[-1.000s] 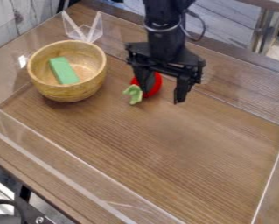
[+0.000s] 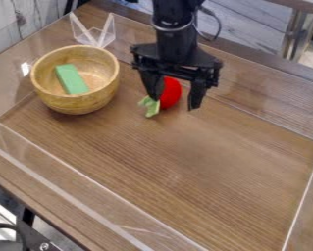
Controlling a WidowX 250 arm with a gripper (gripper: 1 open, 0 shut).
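My gripper (image 2: 172, 78) hangs from the top centre of the camera view, black, its fingers open and spread over a red round object (image 2: 170, 92). Just left of and below the red object lies a light green piece (image 2: 151, 106). A wooden bowl (image 2: 97, 97) at the left holds a green block (image 2: 71, 79). Whether the fingers touch the red object cannot be told.
The wooden table (image 2: 185, 176) is clear in front and to the right. A clear plastic, pointed object (image 2: 93, 31) stands behind the bowl at the back left, near the table's edge.
The gripper has shifted and turned slightly above the red object over the last second. The bowl and the objects appear unmoved.
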